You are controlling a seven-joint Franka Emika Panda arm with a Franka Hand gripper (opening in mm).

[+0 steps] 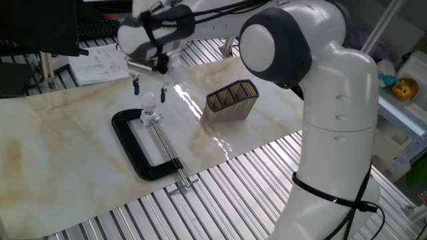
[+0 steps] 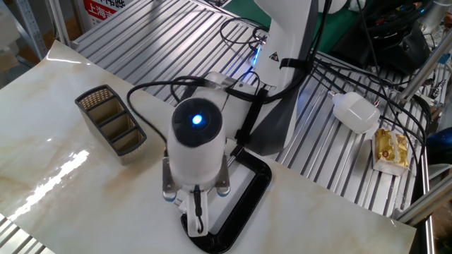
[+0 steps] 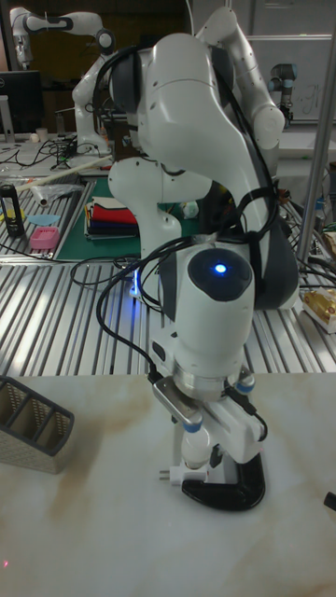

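A small white bulb (image 1: 148, 101) stands upright in a white socket (image 1: 147, 119) at one end of a black C-clamp (image 1: 137, 155) lying on the marble-patterned sheet. Just above the bulb, my gripper (image 1: 150, 91) is open, with one dark fingertip to each side and a gap between them. No contact with the bulb shows. In the third exterior view the bulb (image 3: 198, 447) sits below the hand, partly covered by it, and the socket's plug prongs point left. From the second exterior view the hand hides the bulb and most of the socket.
A mesh organizer (image 1: 232, 101) with several compartments stands on the sheet beside the clamp. Off the sheet, a large white bulb (image 2: 355, 113) and a gold-and-white box (image 2: 390, 152) lie on the slatted metal table. The sheet's left part is bare in the first exterior view.
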